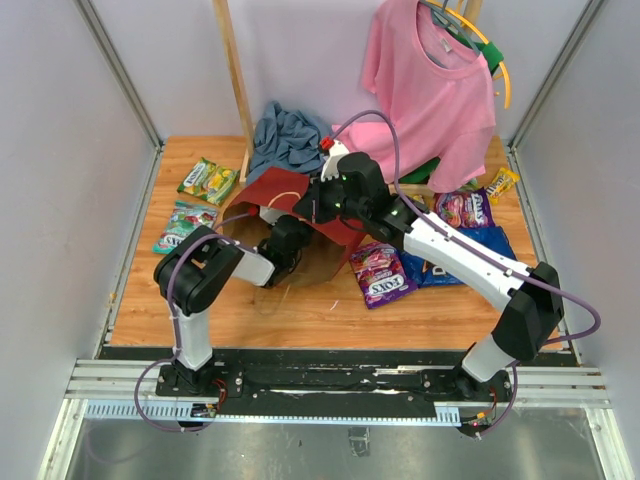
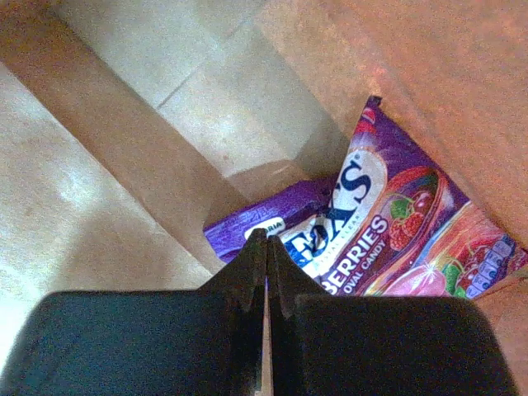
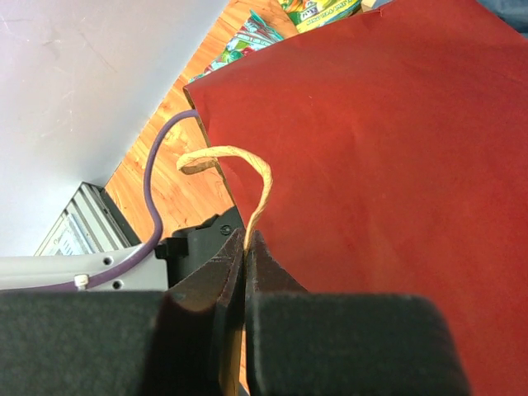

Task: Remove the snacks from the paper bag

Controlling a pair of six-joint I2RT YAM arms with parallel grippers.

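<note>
The red paper bag (image 1: 275, 190) lies on its side, mouth toward the front. My left gripper is inside it, shut, its tips at a purple Fox's berries candy packet (image 2: 384, 223) lying in the bag; nothing shows clearly between its fingers. My right gripper is shut on the bag's twisted paper handle (image 3: 247, 161), above the red side of the bag (image 3: 355, 165), holding it at the top.
Snack packs (image 1: 207, 182) lie at the left; purple packs (image 1: 380, 275), blue packs (image 1: 445, 275) and a yellow pack (image 1: 501, 185) lie right. A blue cloth (image 1: 285, 140) and hanging pink shirt (image 1: 420, 90) are behind. Bare wood runs along the front.
</note>
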